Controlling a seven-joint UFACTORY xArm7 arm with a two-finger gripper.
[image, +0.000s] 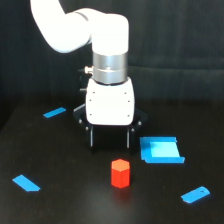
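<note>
A red block (121, 174) sits on the dark tabletop, a little right of the middle and toward the front. My gripper (110, 147) hangs above the table behind the block and slightly left of it. Its dark fingers (91, 138) stand apart, so it is open, with nothing visible between them. The fingertips are hard to make out against the black background.
Right of the gripper lies a light blue square bordered by brighter blue tape (145, 149). Blue tape strips mark the table at back left (54, 112), front left (26, 183) and front right (195, 194). Dark table around the block looks clear.
</note>
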